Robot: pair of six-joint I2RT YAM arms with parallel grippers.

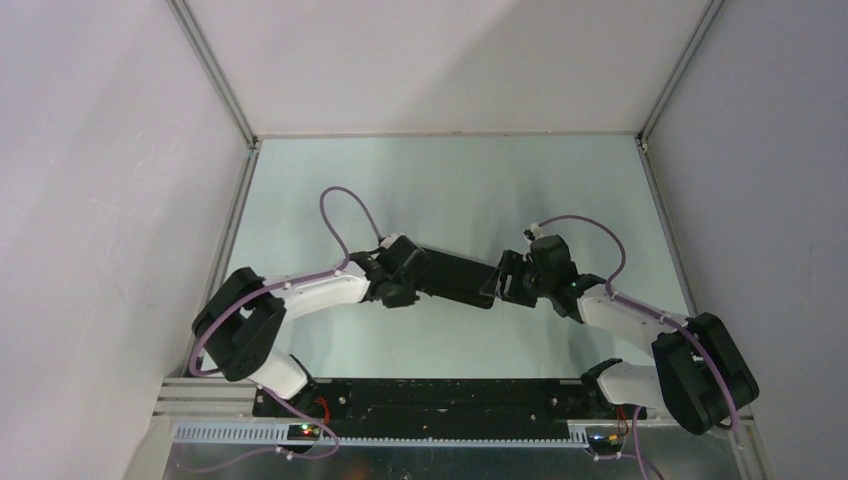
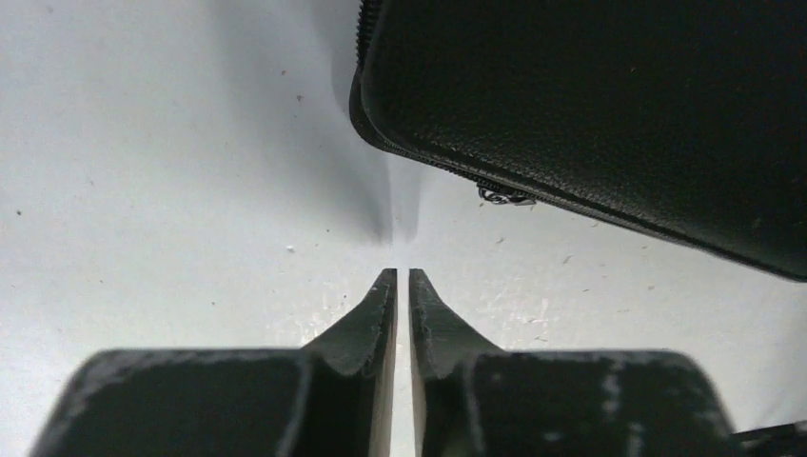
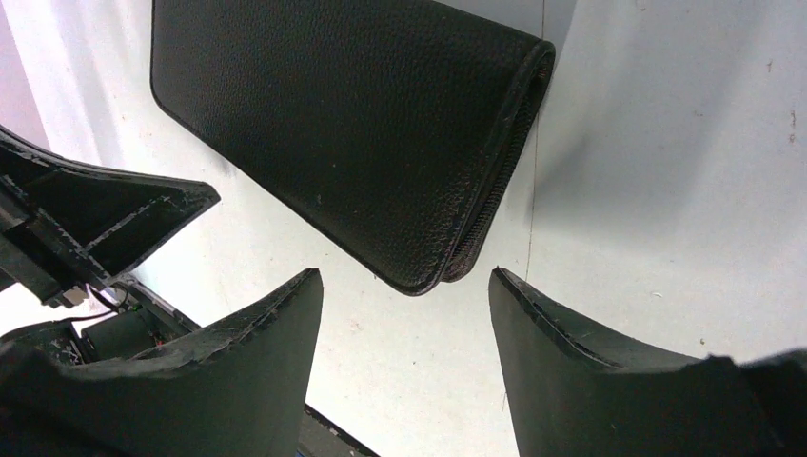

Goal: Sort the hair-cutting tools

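A closed black zippered leather case lies at the table's middle; any tools are hidden. In the left wrist view the case fills the upper right, its zip pull on the lower edge. My left gripper is short of that edge, its fingertips close together with a narrow gap and nothing between them. In the right wrist view my right gripper stands open at the folded end of the case, whose corner lies just between or before the fingertips.
The table is clear behind and in front of the case. Walls stand at the left, right and back.
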